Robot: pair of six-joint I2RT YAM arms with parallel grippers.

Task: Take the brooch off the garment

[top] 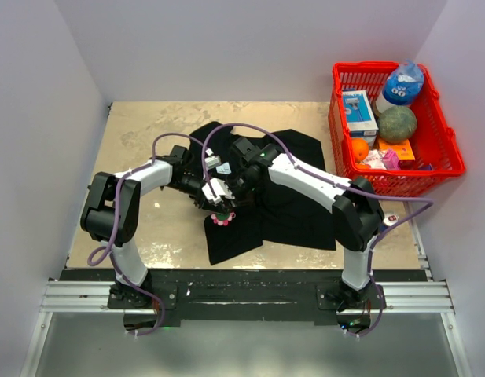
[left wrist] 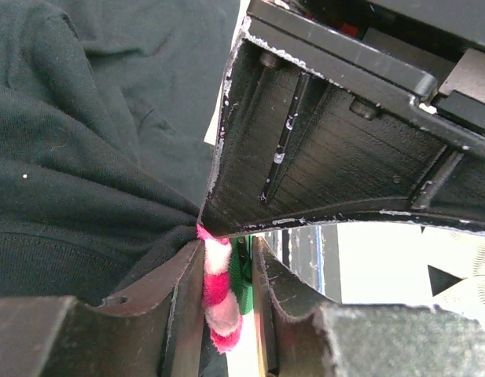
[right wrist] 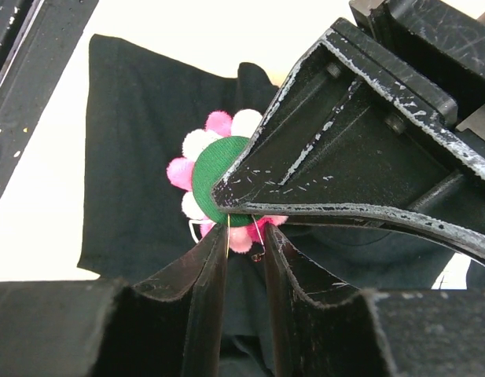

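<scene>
The brooch [top: 222, 218], pink and white petals round a green felt centre, is held in my left gripper above the black garment [top: 293, 220]. In the left wrist view my left gripper is closed on the brooch [left wrist: 218, 290] seen edge-on, dark cloth beside it. In the right wrist view a thin pin wire shows under the brooch's green back [right wrist: 218, 165], between the fingertips of my right gripper, which stand a little apart; whether they grip the wire I cannot tell. A dark gripper body covers part of the brooch.
A red basket [top: 336, 118] with a bottle, boxes, a melon and fruit stands at the back right. Pale table surface [top: 116, 236] is free at the left and along the back. Purple cables loop over both arms.
</scene>
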